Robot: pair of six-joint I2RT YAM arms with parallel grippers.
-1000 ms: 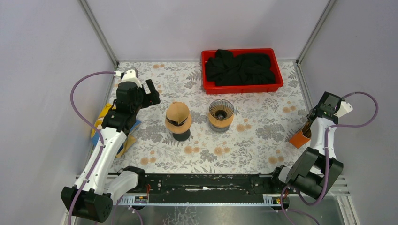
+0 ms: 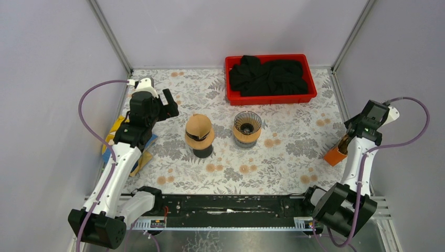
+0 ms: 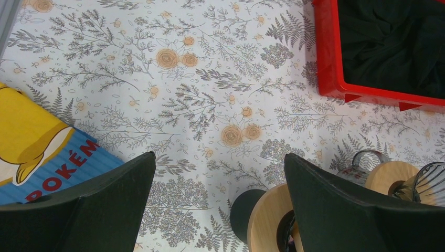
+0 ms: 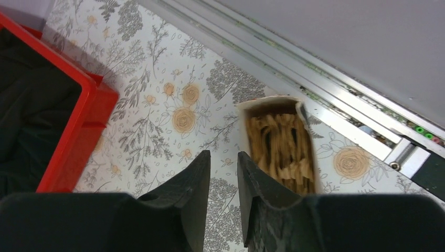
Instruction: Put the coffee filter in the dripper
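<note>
An orange box [image 2: 334, 156] of brown paper filters [image 4: 278, 144] stands at the table's right edge, with my right gripper over it, its fingers part open and a small gap between them; I see nothing clearly held. A glass-rimmed dripper [image 2: 246, 134] on a wooden collar sits at the middle. To its left is a second wooden-topped item [image 2: 199, 128] on a dark base. My left gripper hangs open over the left side of the table, nothing between its fingers.
A red tray [image 2: 271, 99] with dark cloth stands at the back. A yellow and blue Pokémon item [image 3: 63, 152] lies at the left edge. The middle front of the table is clear.
The right arm has shifted slightly over the orange box, its wrist rising and moving a little toward the front and right. The left arm has not moved.
</note>
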